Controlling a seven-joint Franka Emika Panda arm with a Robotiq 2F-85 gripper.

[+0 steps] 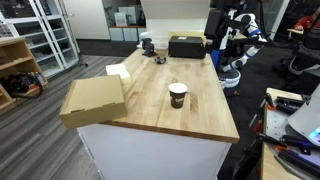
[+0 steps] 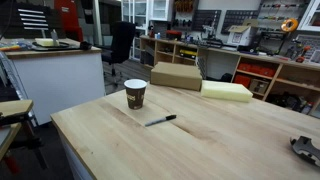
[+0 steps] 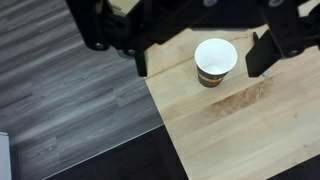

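Observation:
A paper cup, white inside with a dark printed wall, stands upright on the wooden tabletop near one edge. In exterior view 2 the same cup is upright, and a dark marker pen lies a short way from it. My gripper is open, its dark fingers wide apart. From the wrist view, the cup appears below and between them, nearer the right finger. Nothing is held. How high the gripper hangs above the rim cannot be judged.
A cardboard box and a pale yellow block occupy one side of the table. A black case stands at the far end. A dark object lies at the right edge of exterior view 2. Much of the middle tabletop is bare.

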